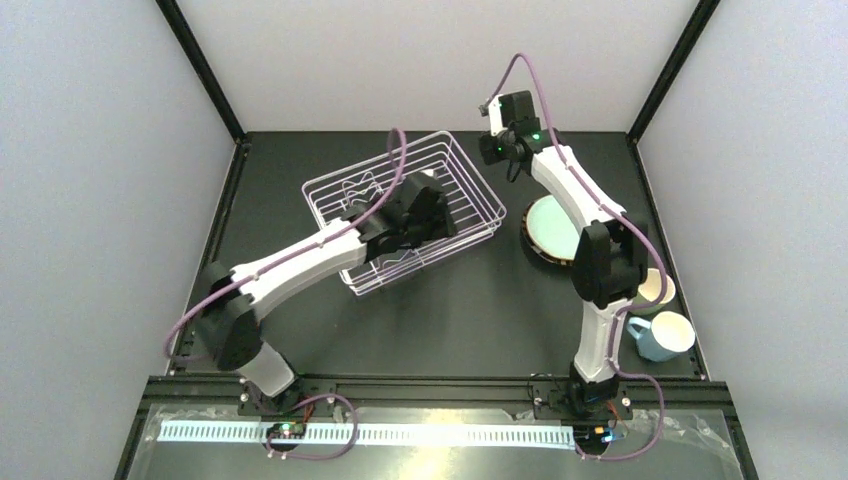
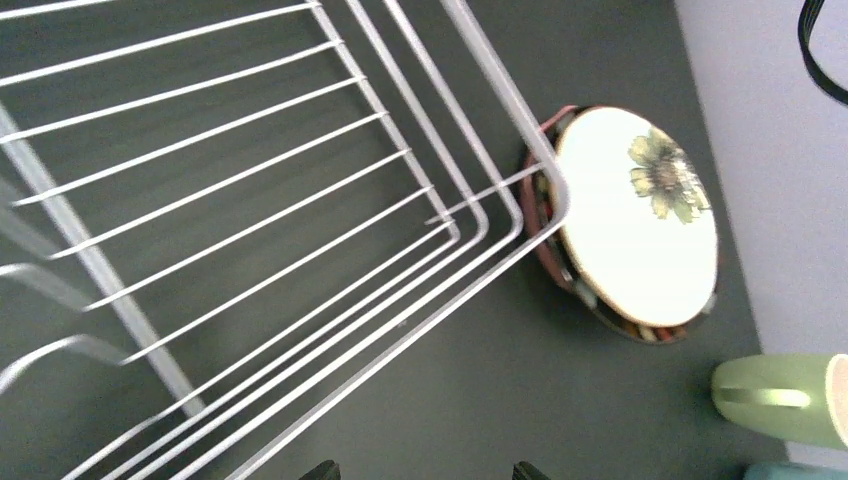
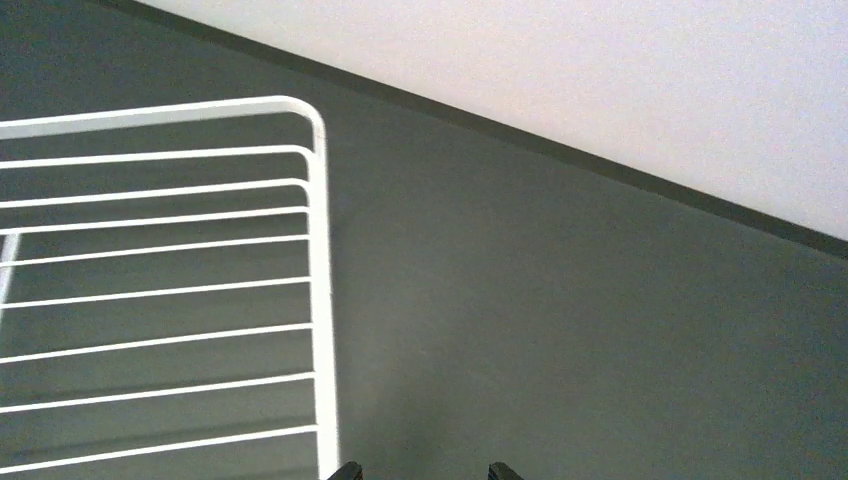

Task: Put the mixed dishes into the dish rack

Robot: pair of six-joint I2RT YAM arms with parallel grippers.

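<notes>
The white wire dish rack [image 1: 475, 190] stands slantwise in the middle of the table, and the part of it that shows is empty. Over the rack is my left gripper, its fingertips apart with nothing between. A stack of plates [image 1: 553, 228], the top one pale with a flower print, lies right of the rack. A green mug [image 1: 655, 289] and a blue mug [image 1: 662, 336] are at the right side. Beyond the rack's far right corner is my right gripper; its fingertips are apart and only bare table shows between them.
White walls [image 1: 440, 60] close in the table at the back and sides. The right arm passes above the plates and partly covers the green mug. Bare table lies in front of the rack.
</notes>
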